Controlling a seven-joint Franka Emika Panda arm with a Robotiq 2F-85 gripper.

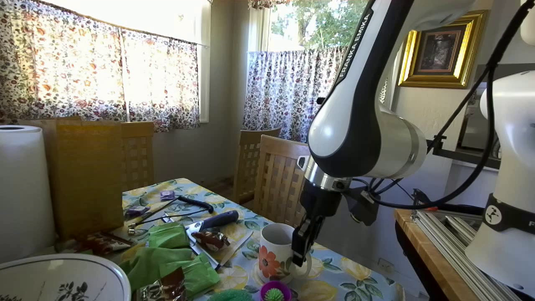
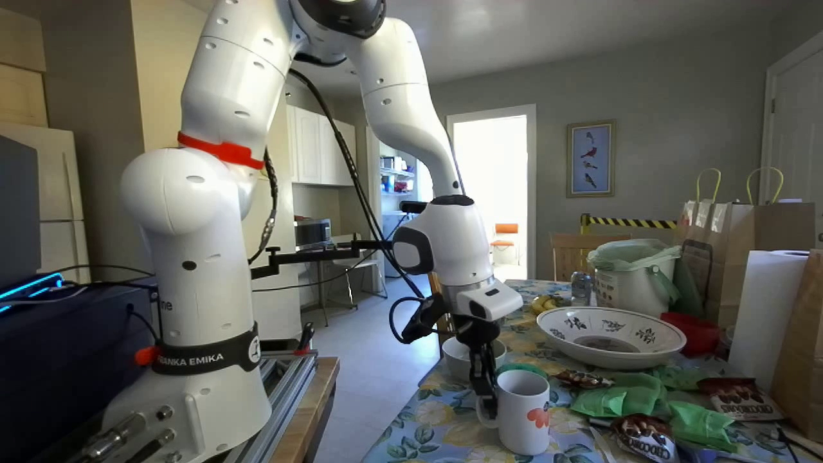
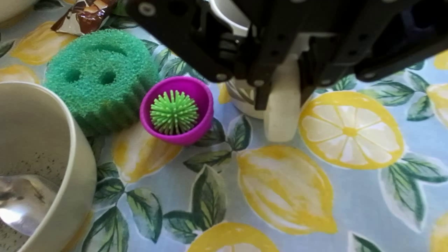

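A white mug with an orange flower stands on the lemon-print tablecloth near the table's edge. My gripper is at its handle side, pointing down. In the wrist view the pale mug handle runs between the two fingers, and the fingers are shut on it. From the other side, the mug looks upright, with my gripper against its handle. The dark gripper body hides most of the mug in the wrist view.
Close to the mug are a purple cup with a green spiky ball, a green sponge and a bowl holding a spoon. Green packets, a knife and a large patterned bowl occupy the rest of the table.
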